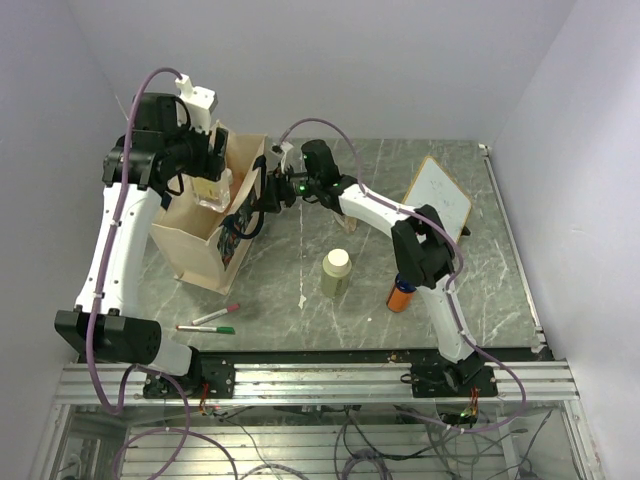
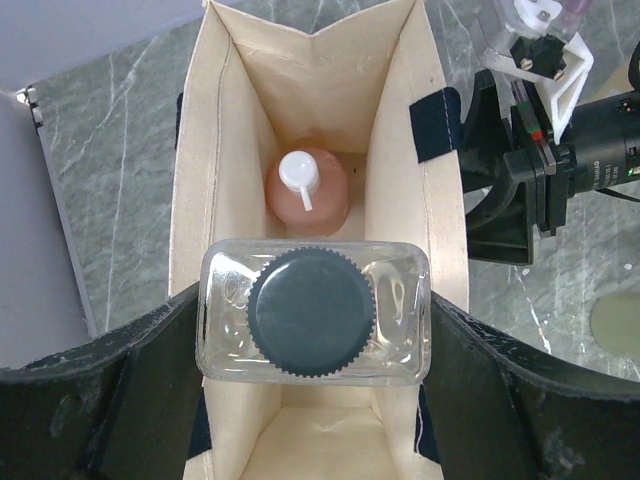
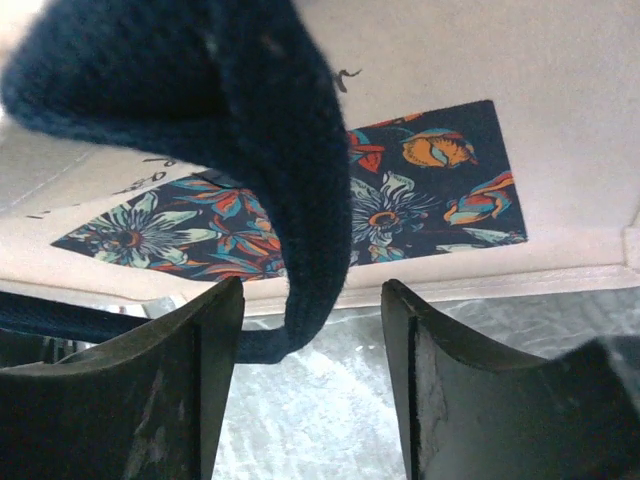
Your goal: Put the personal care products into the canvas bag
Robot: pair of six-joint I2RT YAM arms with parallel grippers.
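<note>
The canvas bag [image 1: 190, 240] stands open at the left, its dark handle [image 3: 300, 220] hanging over the floral side. A clear bottle with dark blue cap [image 2: 312, 312] is between the fingers of my left gripper over the bag's opening; the hold is unclear, fingers at its sides. A pink pump bottle [image 2: 307, 200] is inside. My right gripper is at the bag's right side, fingers apart around the hanging handle strap.
A green bottle [image 1: 335, 280], an orange bottle [image 1: 399, 298], a whiteboard [image 1: 445, 195] and markers [image 1: 205, 330] lie around the grey table. The middle front is fairly clear.
</note>
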